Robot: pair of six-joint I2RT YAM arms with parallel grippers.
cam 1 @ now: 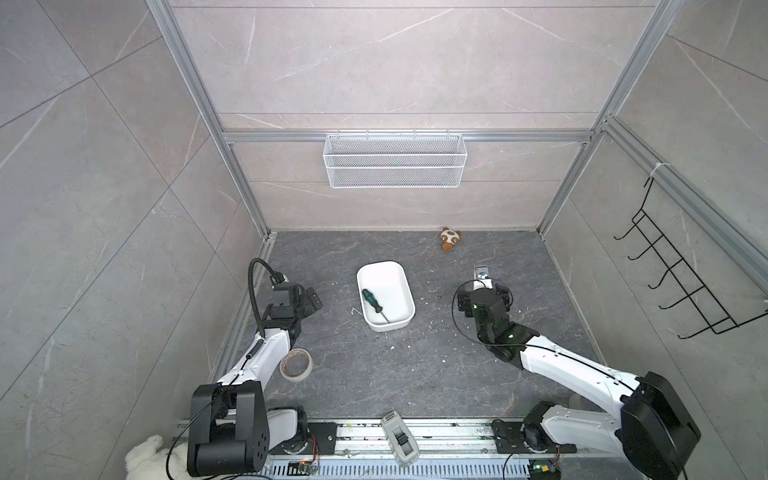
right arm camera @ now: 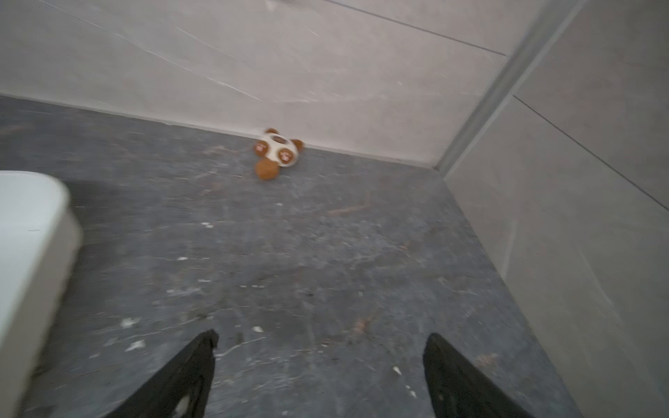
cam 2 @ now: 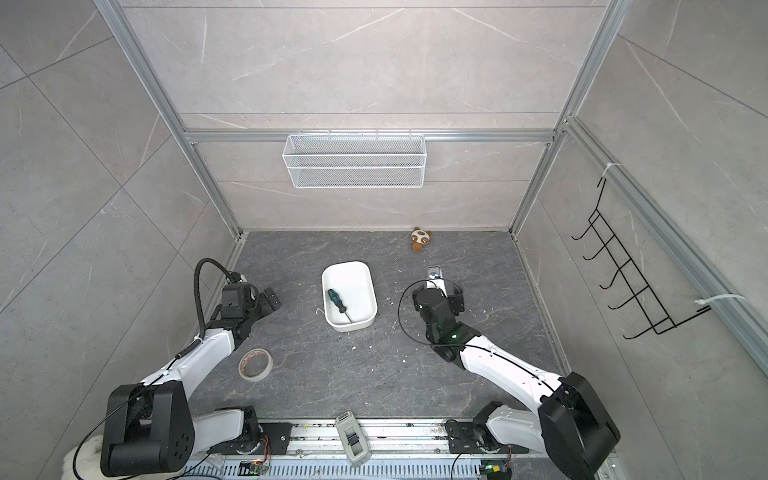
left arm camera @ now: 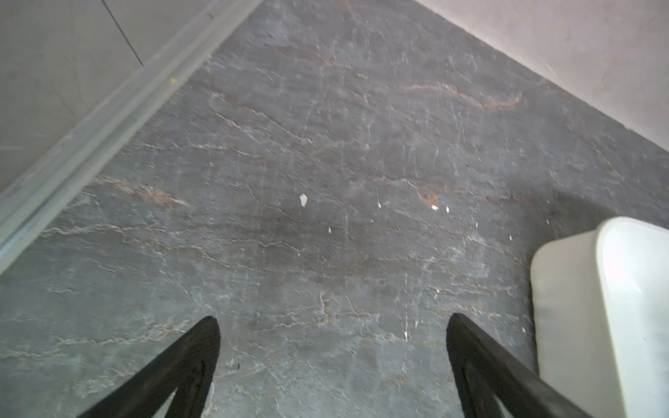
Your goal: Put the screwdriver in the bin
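Note:
The green-and-black screwdriver (cam 1: pixel 371 301) lies inside the white bin (cam 1: pixel 403 280), its handle toward the bin's left side and its shaft pointing to the front. Left of the bin, my left gripper stands open above bare floor, clear of the bin wall. My right gripper is over the floor to the right of the bin, open with nothing between its fingers. In the left wrist view only one end of the bin shows, and in the right wrist view only its edge; the screwdriver is in neither.
A plush toy (cam 1: pixel 450 238) sits by the back wall. A tape roll (cam 1: pixel 296 365) lies beside the left arm. A wire basket (cam 1: pixel 394 161) hangs on the back wall, a black hook rack (cam 1: pixel 680 264) on the right. The floor in front of the bin is clear.

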